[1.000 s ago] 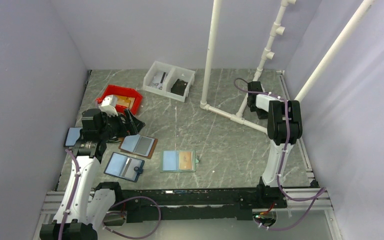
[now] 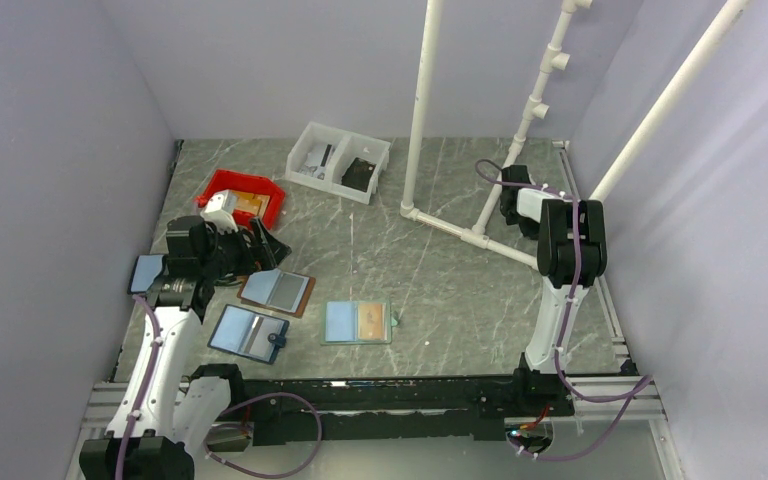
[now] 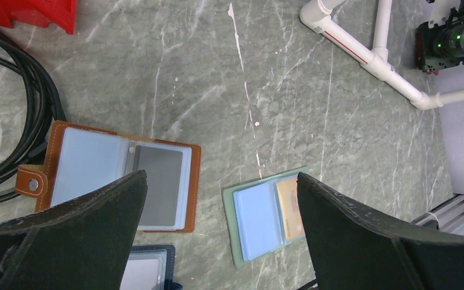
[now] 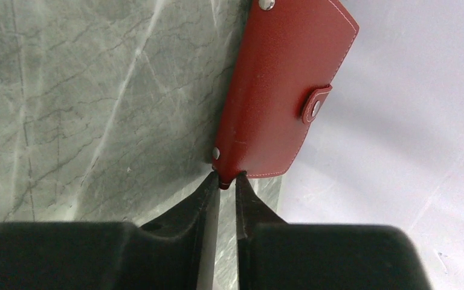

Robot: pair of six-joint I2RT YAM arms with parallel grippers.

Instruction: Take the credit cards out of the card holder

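Observation:
A closed dark red leather card holder [image 4: 275, 90], with a snap tab, lies at the upper middle, just right of centre, in the right wrist view. The fingertips of my right gripper are close together at its lower left corner; whether they grip it I cannot tell. In the top view the right arm covers it. My left gripper stands open above several opened card holders: brown [image 3: 193, 163], green [image 3: 231, 223] and dark blue [image 3: 169, 266]. No cards can be told apart inside the red holder.
A red tray [image 2: 272, 205] and a white two-compartment bin [image 2: 380, 160] stand at the back. White pipes [image 2: 440, 225] frame the right side. A coiled black cable [image 3: 30, 103] lies at the left. The centre is mostly clear.
My right arm has shifted slightly to the right since a second ago. The left arm and the holders on the table look unchanged.

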